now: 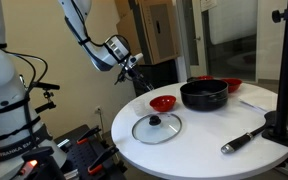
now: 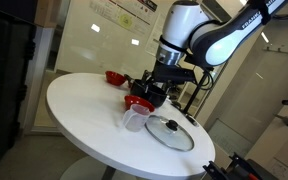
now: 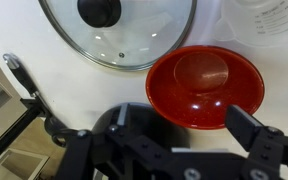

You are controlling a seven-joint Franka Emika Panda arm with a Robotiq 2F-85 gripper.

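Note:
My gripper is open, its dark fingers spread wide apart at the bottom of the wrist view. No object shows between them. Just beyond the fingers lies a red bowl (image 3: pixel 204 85), which looks empty apart from its rounded base. A glass lid (image 3: pixel 134 35) with a black knob rests flat on the white table (image 1: pixel 199 150), beside the bowl. Partly hidden under the gripper is a large black pot (image 1: pixel 204 95). A clear measuring jug (image 2: pixel 135 116) stands close to the red bowl on its other side.
A second red bowl (image 2: pixel 114 77) sits farther back. Near the table's right part lies a black-handled utensil (image 1: pixel 244 139), close to a black upright post (image 1: pixel 280 85). The table's front part, between lid and utensil, is clear.

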